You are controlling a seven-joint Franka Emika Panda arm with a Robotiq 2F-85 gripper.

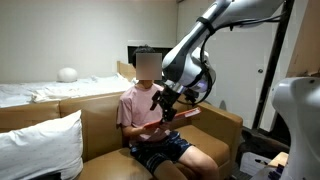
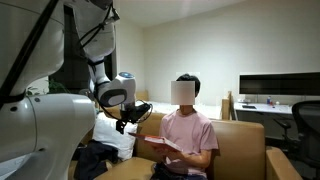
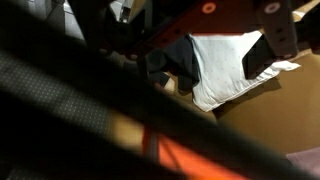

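My gripper hangs in front of a seated person in a pink shirt and dark shorts, close above the open red-covered book in the person's hands. From the other side, in exterior view 2, the gripper appears beside the person and above the book. It is open, and nothing shows between its fingers. In the wrist view, large dark blurred shapes cover much of the picture, with red at the bottom. Whether the gripper touches the book, I cannot tell.
A brown leather sofa carries the person, with a white pillow at its left end. Behind stands a white-covered bed. In exterior view 2, a desk with a monitor and an office chair stand at the back right.
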